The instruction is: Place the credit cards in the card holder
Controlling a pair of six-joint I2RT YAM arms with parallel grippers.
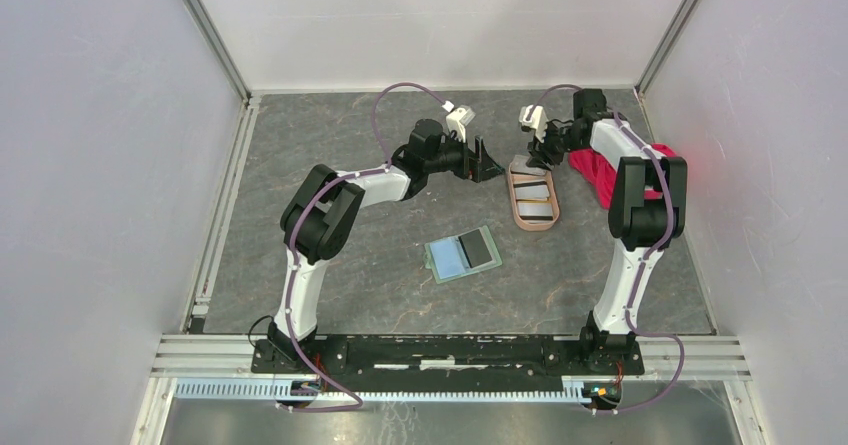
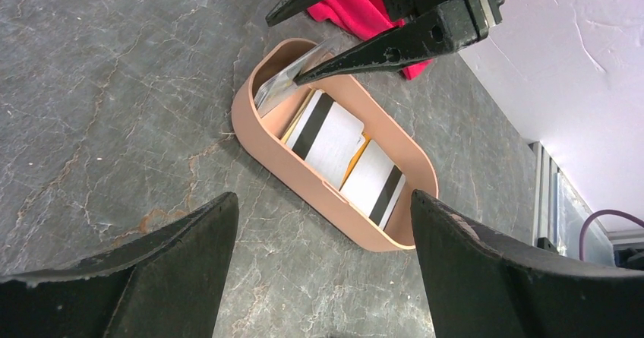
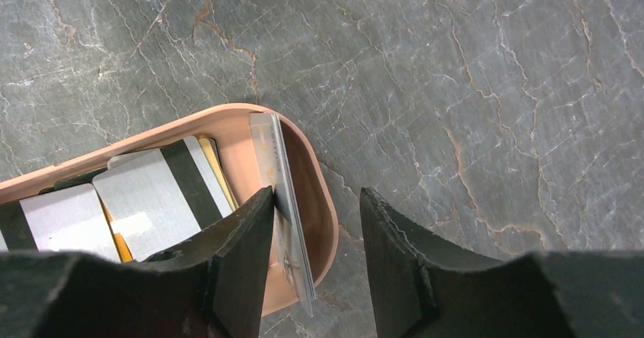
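Note:
A pink oval tray (image 2: 288, 172) holds several white cards with black stripes, among them one card (image 2: 330, 137) near its middle. At the tray's far end a clear-edged card (image 3: 282, 201) stands tilted on its edge. My right gripper is part open over that end, one fingertip against this card and the other apart from it, outside the tray. To the left of the tray, my left gripper (image 1: 488, 161) hangs part open with nothing between its fingers. The card holder (image 1: 463, 255), green-edged with blue and dark panels, lies open on the table.
Red cloth (image 1: 597, 177) lies right of the tray, under the right arm. White walls enclose the back and sides. The grey table is clear on the left and around the card holder.

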